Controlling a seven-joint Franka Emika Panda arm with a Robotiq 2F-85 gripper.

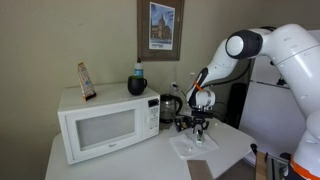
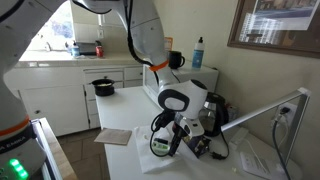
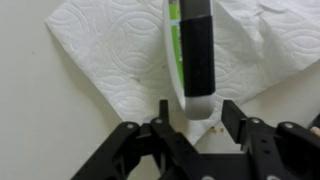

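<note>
A small bottle-like object point(image 3: 199, 55) with a white and green body, a black band and a white tip shows in the wrist view over a white paper towel point(image 3: 115, 60). My gripper has its fingers apart, one on each side of the white tip, with gaps visible on both sides. In exterior view 2 the green-marked object point(image 2: 160, 145) is at the towel point(image 2: 150, 162), beside the gripper point(image 2: 180, 140). The fingertips are hard to make out there. In exterior view 1 the gripper point(image 1: 197, 121) is low over the towel point(image 1: 183, 147).
A white microwave point(image 1: 108, 122) stands left of the towel, with a kettle point(image 1: 169, 106) behind. A brown board point(image 1: 200, 169) lies toward the front. In exterior view 2, dark items point(image 2: 207, 145) crowd the gripper's far side, while the table left of the towel holds the brown board.
</note>
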